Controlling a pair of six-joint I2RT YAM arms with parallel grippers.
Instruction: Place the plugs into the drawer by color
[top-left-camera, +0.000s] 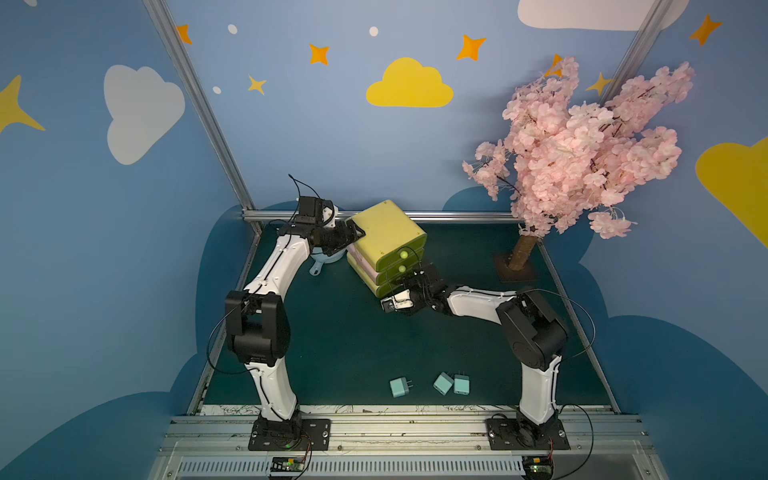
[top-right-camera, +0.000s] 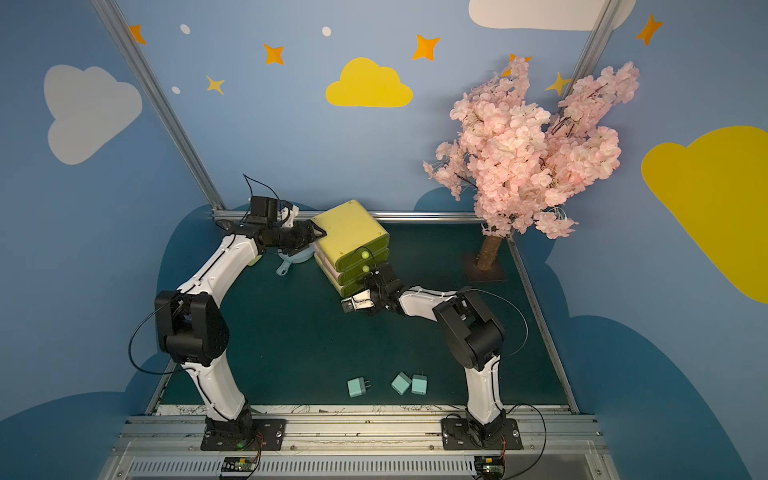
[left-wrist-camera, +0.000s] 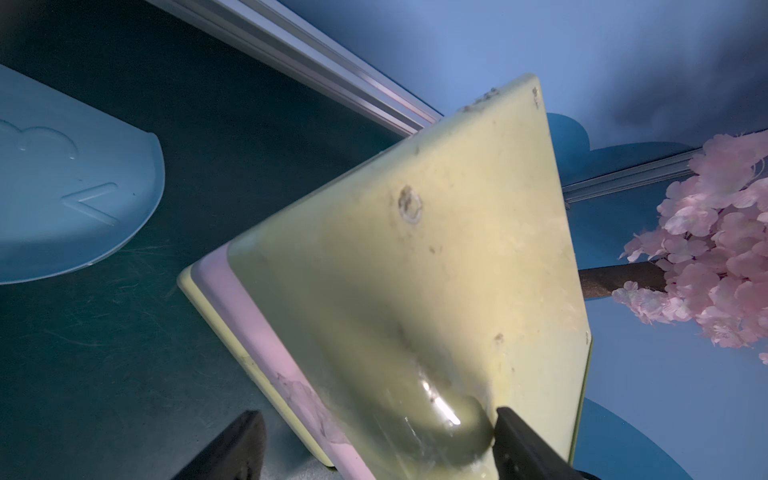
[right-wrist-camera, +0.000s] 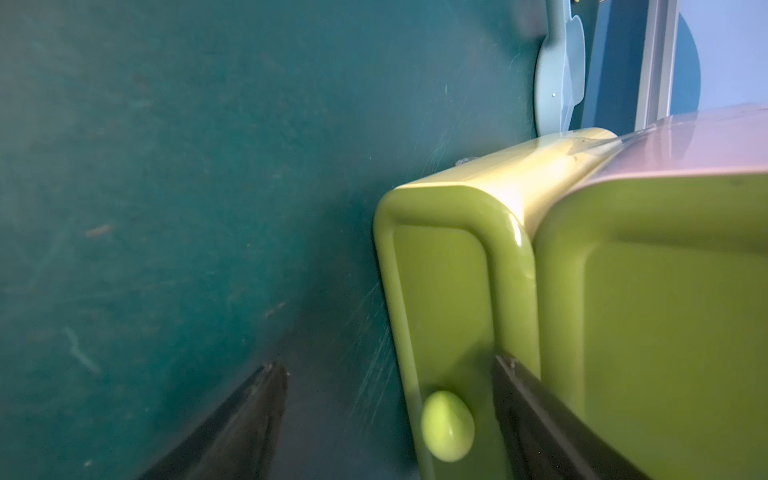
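Note:
The stacked drawer unit (top-left-camera: 388, 228), yellow with a pink layer and green fronts, stands at the back middle. My left gripper is at its upper left corner, fingers apart over the yellow top. At the front, my right gripper stands open at the bottom drawer's round knob (right-wrist-camera: 446, 424), which shows between its fingertips. Three mint plugs lie along the near edge: one plug (top-left-camera: 399, 387) apart, the second plug (top-left-camera: 443, 383) beside the third plug (top-left-camera: 461, 385).
A light blue pan-like item (top-right-camera: 294, 257) lies left of the drawers, partly under my left arm. A pink blossom tree (top-left-camera: 522, 255) stands at the back right. The table's left front (top-left-camera: 352, 352) is clear.

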